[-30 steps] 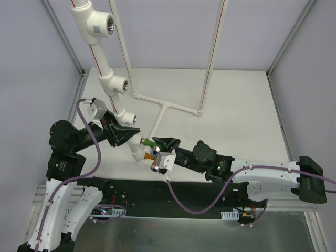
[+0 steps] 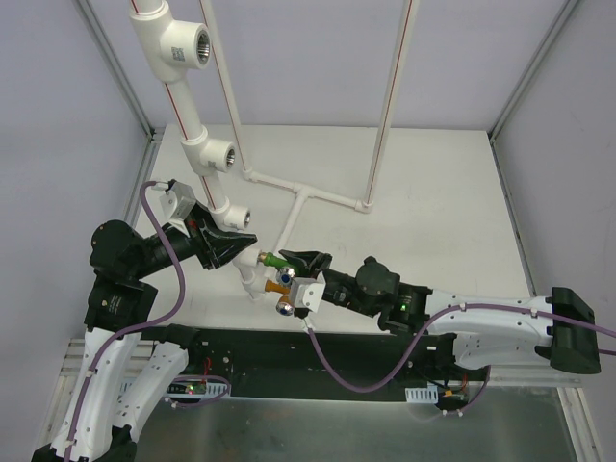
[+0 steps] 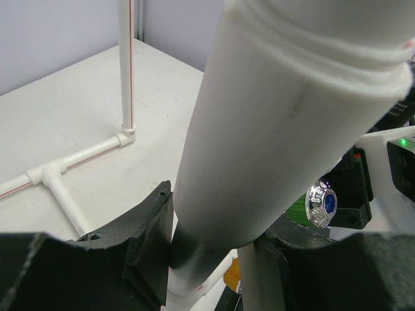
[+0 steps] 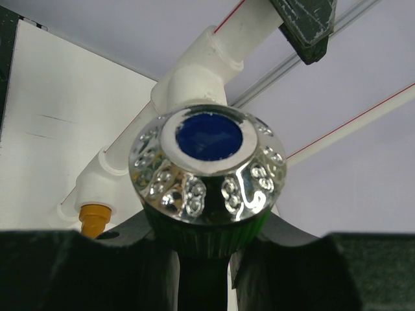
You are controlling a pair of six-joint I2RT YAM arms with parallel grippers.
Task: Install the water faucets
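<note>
The green faucet (image 2: 272,260), with a chrome handle (image 4: 214,165) and blue cap, is held by my shut right gripper (image 2: 303,268). Its brass end points at a white pipe fitting (image 2: 248,256), very close to it; whether they touch is unclear. On either side of the white pipe (image 3: 272,116) are the fingers (image 3: 146,243) of my left gripper. The pipe fills the gap, but whether they press on it cannot be made out. Lower down, an orange faucet (image 2: 275,287) with a chrome handle (image 2: 285,306) sits at another fitting.
Further up the same pipe are several tee fittings with threaded sockets, among them an upper one (image 2: 200,45) and a middle one (image 2: 229,154). A thinner white pipe frame (image 2: 332,196) stands behind. The white board (image 2: 443,212) is bare on the right.
My right gripper and the green faucet have shifted very slightly right. The left arm has stayed in place beside the pipe.
</note>
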